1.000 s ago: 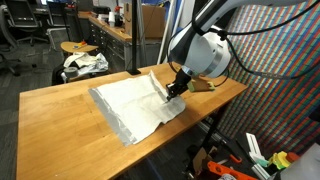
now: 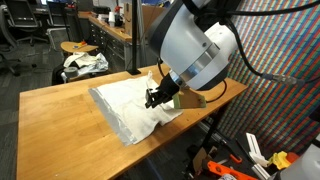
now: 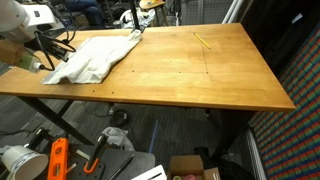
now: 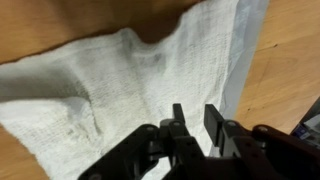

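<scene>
A white cloth (image 2: 135,103) lies rumpled on the wooden table, with a greyish strip along one side. In the wrist view the cloth (image 4: 150,75) fills most of the picture, creased and folded over at the left. My gripper has its two dark fingers apart, and only cloth shows beyond the gap. From the first exterior view, the gripper (image 2: 152,98) is over the right part of the cloth; whether it touches is unclear. The second exterior view has the cloth (image 3: 95,58) at the table's left end, beside the gripper.
Bare wood covers the rest of the table (image 3: 190,70), apart from a thin yellow object (image 3: 202,41) lying far from the cloth. An orange-red tool (image 2: 228,171) is below the table's near edge, close to the arm's base.
The arm has swung left and toward the first exterior camera, bringing the gripper from the cloth's right side further over it. The cloth's overall place on the table looks much the same.
</scene>
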